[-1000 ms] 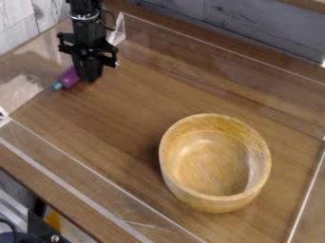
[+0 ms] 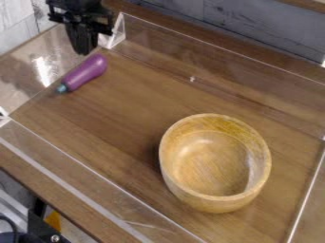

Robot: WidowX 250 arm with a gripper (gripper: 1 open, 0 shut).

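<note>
My dark gripper (image 2: 84,36) is high at the top left of the camera view, apart from and above a purple, elongated object (image 2: 84,72) with a teal tip, which lies tilted on the wooden surface. Whether the fingers are open or shut is hard to make out. A pale wooden bowl (image 2: 216,157) stands at the lower right.
The middle of the wooden surface (image 2: 140,104) is clear. Light edging runs along the left side, with dark hardware beyond it at the bottom left.
My gripper has moved up, away from the purple object, which was partly hidden beneath it and now shows fully.
</note>
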